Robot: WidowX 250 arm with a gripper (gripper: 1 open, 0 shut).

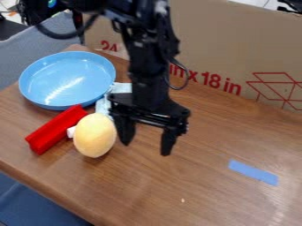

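My black gripper (145,138) is low over the wooden table with its fingers open, just right of a pale yellow egg-shaped object (94,137). A red boxy object (52,131) lies left of the egg shape, with the white end of another object between them. Behind them is a blue plate (67,77). A pale blue cloth (116,91) is mostly hidden behind the gripper and arm.
A cardboard box (231,55) stands along the back. A blue tape strip (252,172) is at the right. The table's right and front (189,185) are clear; its edge runs along the lower left.
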